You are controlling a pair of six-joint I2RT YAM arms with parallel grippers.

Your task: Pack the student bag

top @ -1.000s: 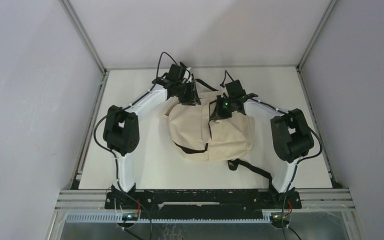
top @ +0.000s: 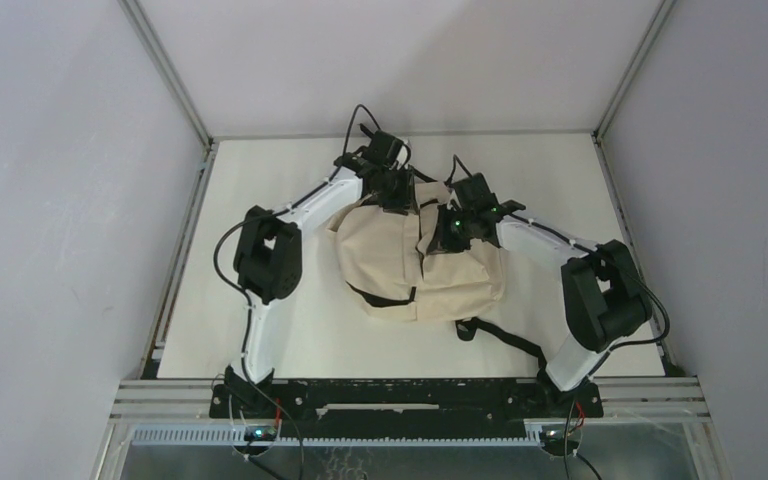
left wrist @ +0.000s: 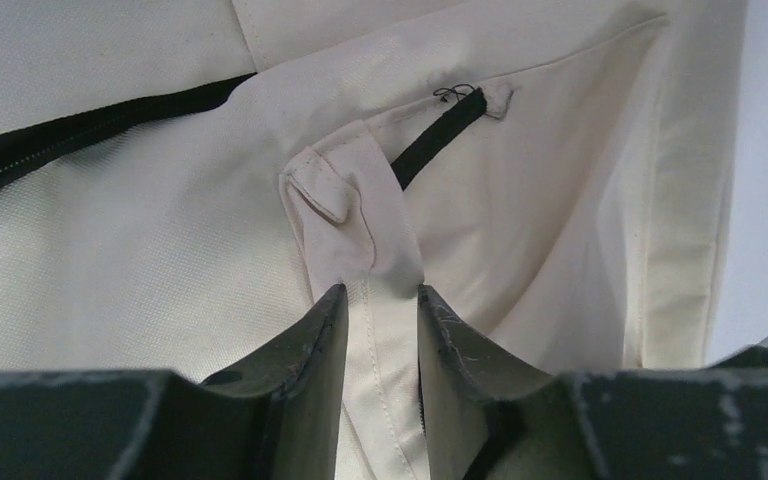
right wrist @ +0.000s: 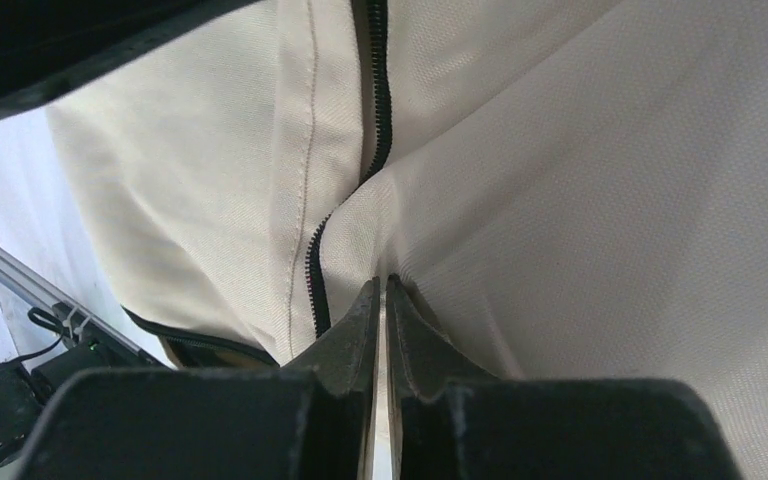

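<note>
The beige bag [top: 371,250] lies flat in the middle of the table, a black zipper [right wrist: 381,90] running along its central seam. Over its upper part stands my left gripper, open, its fingertips apart above a stitched flap [left wrist: 390,225] beside a short black zipper end [left wrist: 440,140]. My right gripper is down at the bag's right half, close to the zipper. Only a narrow gap separates its fingers, and a cloth fold [right wrist: 430,230] reaches their tips. Whether cloth is pinched there cannot be made out. The bag's inside is hidden.
A black strap [top: 505,335] trails from the bag's lower right toward the table's front edge. A black opening [top: 380,299] crosses the bag's lower left. Bare white table [top: 305,340] surrounds the bag.
My left gripper has shifted right over the bag. The right gripper has moved slightly to the right and toward the table's front edge.
</note>
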